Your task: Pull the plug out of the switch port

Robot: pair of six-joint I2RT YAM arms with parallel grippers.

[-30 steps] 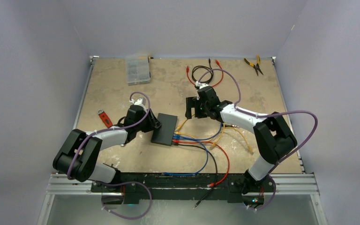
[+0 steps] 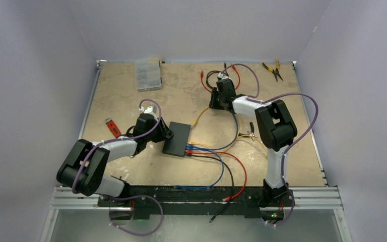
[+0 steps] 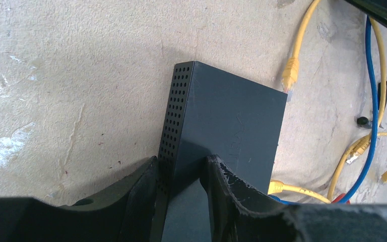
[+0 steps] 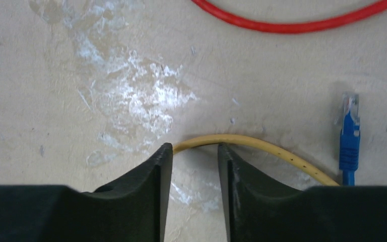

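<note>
The dark switch box (image 2: 176, 138) lies mid-table with blue, red, black and yellow cables on its right side. My left gripper is shut on its perforated left end. A yellow plug (image 3: 291, 73) lies loose beside the box's upper right corner. Another yellow plug (image 3: 277, 187) is at the box's right side. My right gripper is part open at the back middle, over a yellow cable (image 4: 252, 141); whether it touches the cable I cannot tell. A blue plug (image 4: 349, 136) lies to its right.
A clear parts box (image 2: 148, 75) is at the back left, red and black cables (image 2: 206, 85) at the back middle, pliers (image 2: 272, 70) at the back right. An orange tool (image 2: 113, 127) lies left. The table between parts box and switch is clear.
My right gripper has moved toward the back of the table, away from the switch, and its fingers look closer together. The left arm and switch have stayed still.
</note>
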